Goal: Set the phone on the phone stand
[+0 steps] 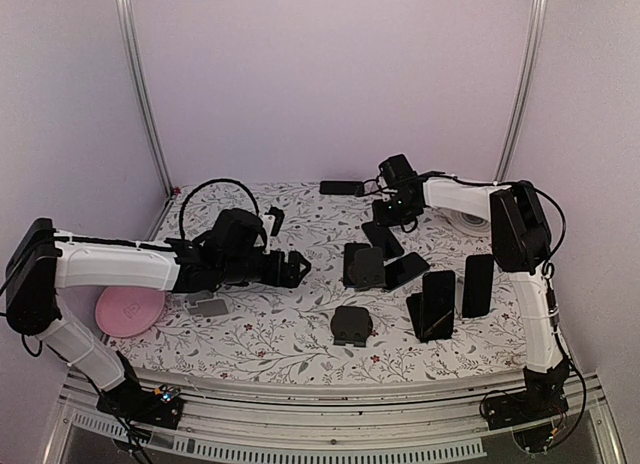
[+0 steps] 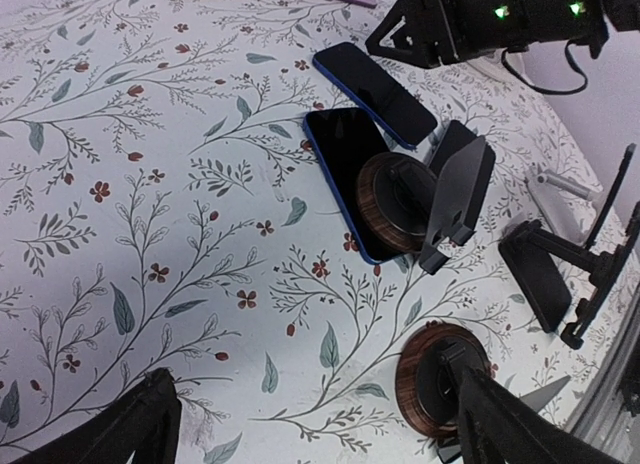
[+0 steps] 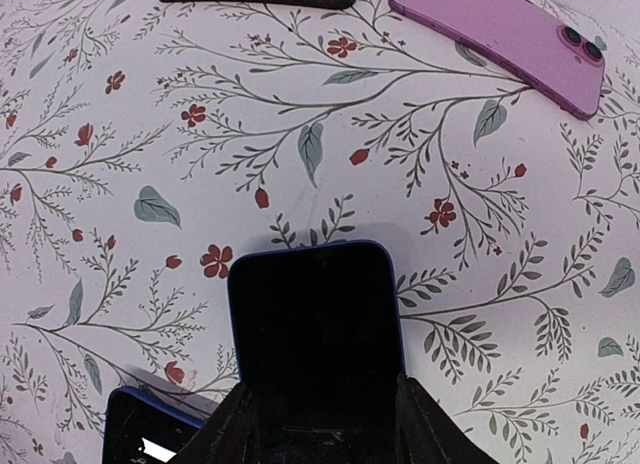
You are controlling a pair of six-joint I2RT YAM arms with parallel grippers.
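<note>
A blue-edged black phone lies on the patterned table at the back right. My right gripper is over it; whether its fingers are closed on anything is unclear. Phone stands with round bases are at centre and front, the rear one beside or over another blue-edged phone. My left gripper hangs open over the left-centre table, nothing between its fingers.
A pink phone and a black slab lie at the back. Taller stands are at front right, a pink plate at left. The left-centre table is mostly clear.
</note>
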